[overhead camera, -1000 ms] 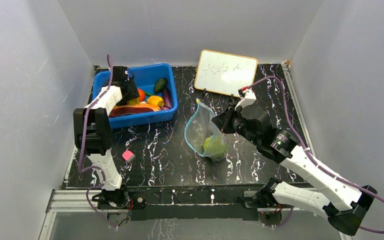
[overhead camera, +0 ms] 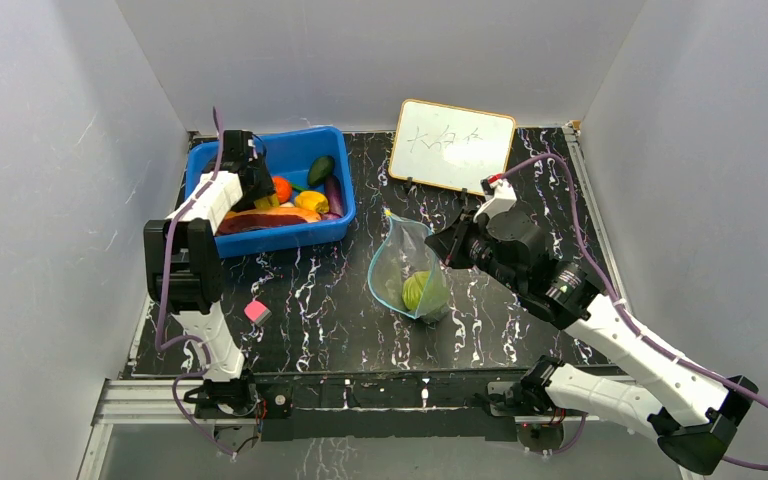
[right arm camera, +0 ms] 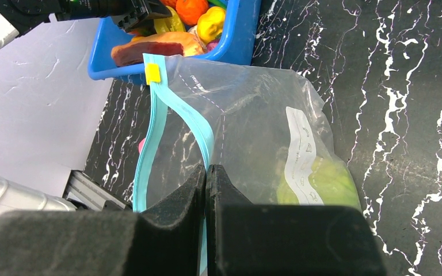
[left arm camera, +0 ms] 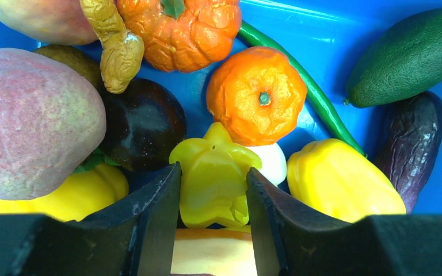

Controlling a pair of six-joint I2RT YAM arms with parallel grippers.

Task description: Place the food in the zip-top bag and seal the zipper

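In the left wrist view my left gripper is shut on a yellow-green star-shaped pepper (left arm camera: 210,184), one finger against each side. The pepper is still among the other food in the blue bin (overhead camera: 290,240). On the table, the clear zip top bag (overhead camera: 400,262) stands with its mouth spread and a yellow-green food item (overhead camera: 415,290) inside. My right gripper pinches the bag's light-blue zipper edge (right arm camera: 193,123). The yellow slider (right arm camera: 152,73) sits at the far corner of that edge.
Around the pepper lie an orange (left arm camera: 259,95), a dark round fruit (left arm camera: 144,123), a yellow bell pepper (left arm camera: 342,181) and a long bread-like item (left arm camera: 213,253). A whiteboard (overhead camera: 452,145) leans behind the bag. A pink-and-white block (overhead camera: 257,312) lies on the open table between bin and front edge.
Over the last second the right gripper and bag mouth moved slightly.
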